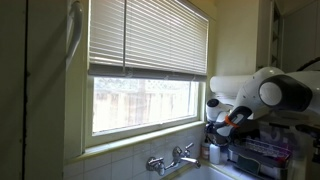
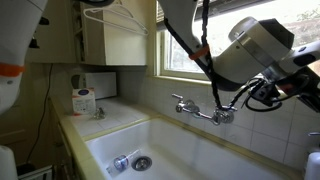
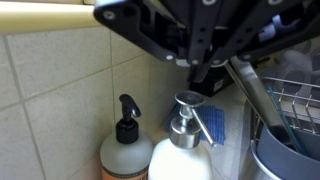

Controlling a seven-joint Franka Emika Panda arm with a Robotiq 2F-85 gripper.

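Observation:
Dark and blurred at the top of the wrist view, my gripper is shut, with nothing showing between its fingers. Just below it stands a white bottle with a metal pump top. To its left is a clear soap bottle with a black pump and an orange label. Exterior view 1 has the white bottle in the counter corner, beneath the wrist of my arm. Whether the fingers touch the pump top cannot be told.
Right of the bottles stands a dish rack, with a blue cloth beside it. The tiled wall and window sill are close on the left. A wall faucet overhangs the white sink.

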